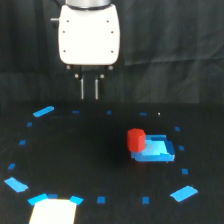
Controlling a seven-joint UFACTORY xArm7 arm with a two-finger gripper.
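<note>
My gripper (89, 97) hangs high at the left of centre, its two thin fingers pointing down. A narrow gap shows between them, with nothing in it. Well below and to the right, a red object (136, 140) overlaps the left side of a small blue tray (170, 146) in this view. Whether the red object is inside the tray or in front of it, I cannot tell. My gripper is clear of both.
Blue tape marks are scattered over the dark table, such as a strip (183, 193) at the lower right. A pale square (53, 211) lies at the front edge. The table's middle and left are free.
</note>
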